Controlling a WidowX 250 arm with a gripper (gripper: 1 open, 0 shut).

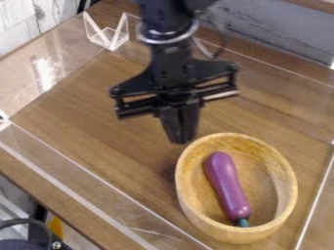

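My dark gripper (177, 125) hangs above the middle of the wooden table, up and to the left of a yellow bowl (196, 205). It looks shut, with nothing visible between its fingers, though the tips are blurred. In the bowl lies a purple eggplant-like toy (228, 184) with a teal end toward the front.
A clear plastic stand (107, 31) stands at the back left. The left half of the table (85, 127) is otherwise bare. Low rims edge the table, and a dark round fitting (23, 234) sits at the lower left corner.
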